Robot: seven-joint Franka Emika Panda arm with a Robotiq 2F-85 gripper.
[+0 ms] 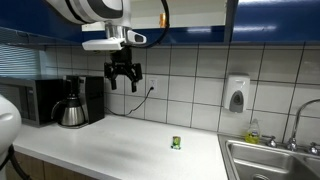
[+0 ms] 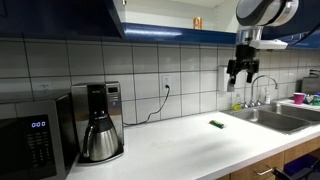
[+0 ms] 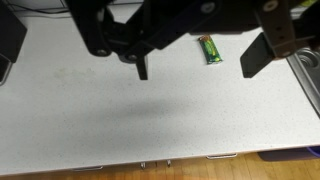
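A small green packet [image 1: 176, 143] lies on the white countertop [image 1: 120, 150], left of the sink. From above, the wrist view shows the packet [image 3: 209, 49] lying flat, fully in view. My gripper [image 1: 124, 84] hangs high over the counter, well clear of it, pointing down. Its two dark fingers [image 3: 141, 66] stand wide apart with nothing between them. In the second exterior view the gripper [image 2: 245, 82] appears at the upper right, above the level of the packet [image 2: 217, 124].
A coffee maker with a steel carafe [image 2: 101, 137] and a microwave [image 2: 32, 138] fill one end of the counter. The sink [image 1: 262, 160], soap bottle [image 1: 254, 131] and wall dispenser [image 1: 236, 93] are at the other. Between them the counter is mostly bare. Blue cabinets [image 1: 270, 22] hang above.
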